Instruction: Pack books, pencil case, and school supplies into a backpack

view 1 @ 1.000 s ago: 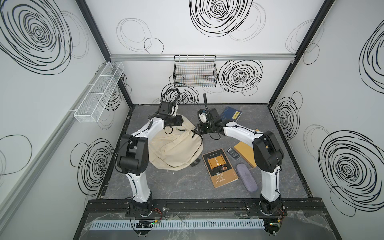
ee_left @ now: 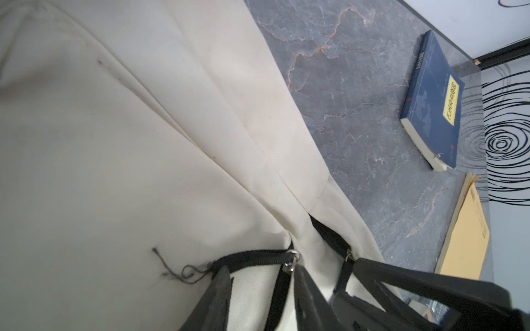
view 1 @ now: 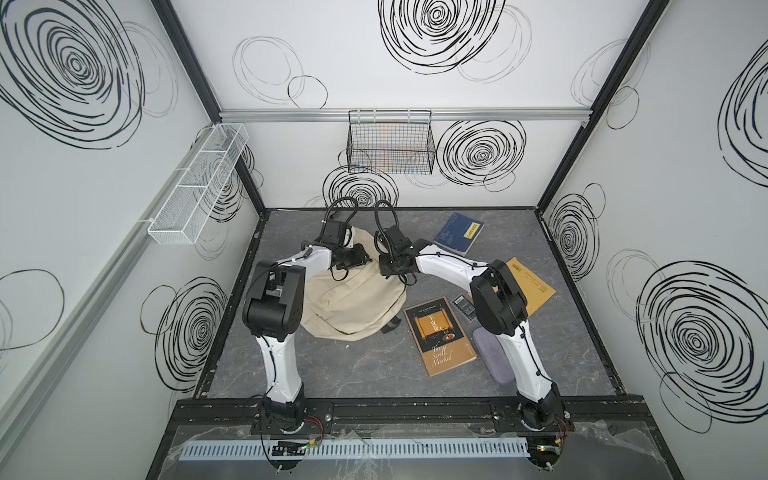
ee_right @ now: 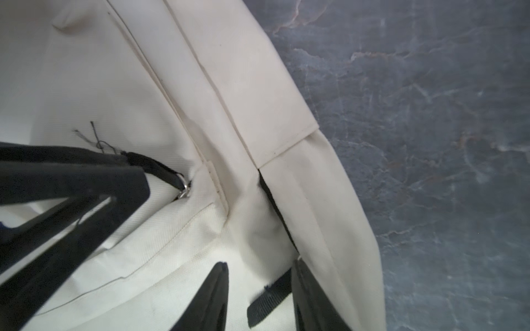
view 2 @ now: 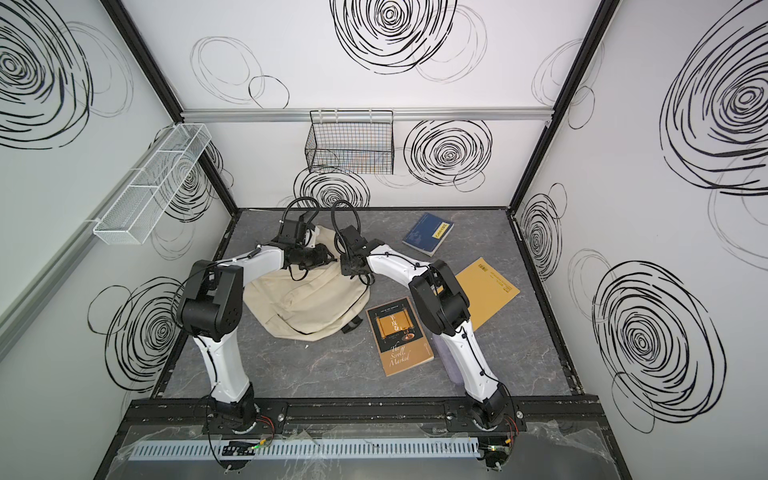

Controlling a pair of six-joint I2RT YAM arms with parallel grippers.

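The cream backpack (view 1: 344, 308) lies flat at the table's left-middle. Both grippers are low over its upper part, side by side. My left gripper is at a black zipper tape with a metal ring; whether it is closed on it is hard to see. My right gripper stands part open around a black pull tab (ee_right: 264, 304) at the bag's folded edge. The blue book (view 1: 458, 233) lies at the back, the orange-covered book (view 1: 440, 348) in front, with a calculator (view 1: 464, 306), purple pencil case (view 1: 493, 356) and yellow envelope (view 1: 532, 288) to the right.
A black wire basket (view 1: 390, 144) hangs on the back wall and a white one (view 1: 192, 188) on the left wall. Bare table (view 2: 320, 368) lies in front of the bag. The right arm passes over the items on the right.
Both grippers have come lower onto the bag over the last second; the right one has moved left toward the left one. The backpack and other items look unchanged.
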